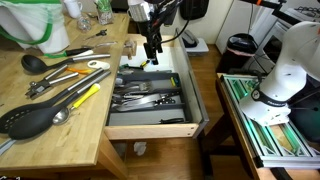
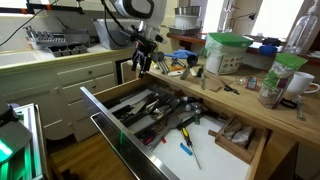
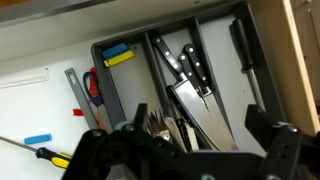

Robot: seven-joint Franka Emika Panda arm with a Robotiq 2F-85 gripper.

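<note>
An open drawer (image 1: 155,132) holds a dark cutlery tray (image 3: 118,78) in its front part. In the wrist view, several knives (image 3: 205,110) with black riveted handles lie in one compartment, beside forks (image 3: 155,125). A black-handled sharpening steel (image 3: 247,62) lies alone in the right compartment, and a blue and yellow item (image 3: 118,52) sits at the tray's corner. My gripper hangs above the tray, open, its fingers (image 3: 262,125) apart with nothing held. Its body hides the lower part of the tray in that view.
Scissors (image 3: 93,92) and a yellow-and-black screwdriver (image 3: 50,156) lie on the white drawer floor beside the tray. Black ladles and spoons (image 1: 32,120) cover the wooden counter (image 1: 75,140). A green-and-white pot (image 2: 225,53) stands at the back.
</note>
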